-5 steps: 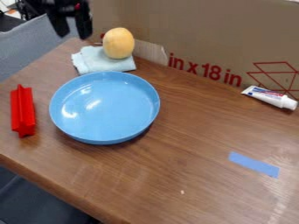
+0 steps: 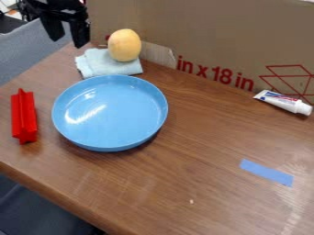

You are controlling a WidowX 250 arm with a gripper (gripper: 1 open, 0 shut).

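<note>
The black gripper (image 2: pixel 66 27) hangs at the top left of the camera view, open, with its fingers pointing down and nothing seen between them. To its right a round pale-orange object (image 2: pixel 124 45) sits at the back of a folded pale cloth (image 2: pixel 105 64). A blue plate (image 2: pixel 110 112) lies in front of the cloth. A long red object (image 2: pixel 25 117) lies left of the plate near the table's edge.
A cardboard box wall (image 2: pixel 221 41) runs along the back. A toothpaste tube (image 2: pixel 282 102) lies at the right by it. A strip of blue tape (image 2: pixel 267 172) is on the wooden table (image 2: pixel 196 184), whose right and front are clear.
The gripper has shifted slightly at the top left over the last second. The objects on the table have not moved.
</note>
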